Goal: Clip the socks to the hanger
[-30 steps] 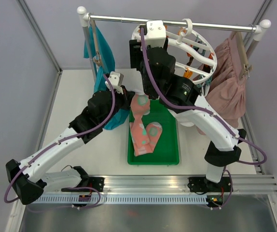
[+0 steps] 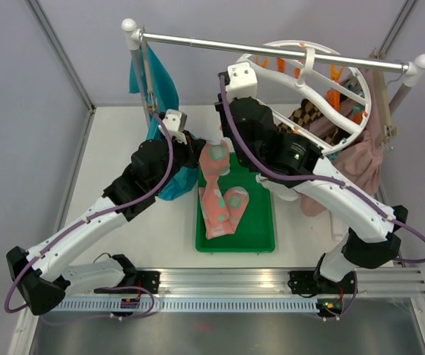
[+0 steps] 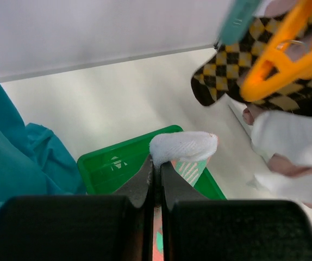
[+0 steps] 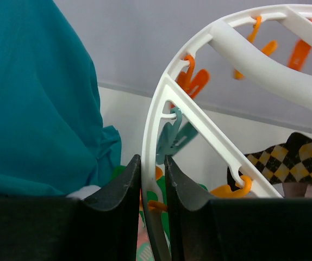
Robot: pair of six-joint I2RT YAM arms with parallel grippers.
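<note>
A pink sock with green dots and a white end (image 3: 183, 145) is pinched in my left gripper, its pink length (image 2: 210, 196) trailing down into the green tray. The white round hanger (image 2: 342, 122) hangs from a metal rail and carries orange, yellow and teal clips; one teal clip (image 4: 169, 138) is on its near curved rim. My right gripper is shut on that white rim (image 4: 149, 136), just above an orange clip. From above, the right arm hides its own fingertips. A black-and-gold checked sock (image 3: 237, 65) dangles near the hanger's far side.
In the green tray (image 2: 260, 237) another pink sock part (image 2: 236, 200) lies flat. Teal cloth (image 2: 169, 85) hangs at the left, pink cloth (image 2: 364, 166) at the right. The metal rail (image 2: 212, 44) crosses above both arms. White floor is clear left of the tray.
My right gripper came down and is now shut on the hanger's rim. Hanger and rail shifted right in the top view, with the right arm. The left gripper stayed nearly still.
</note>
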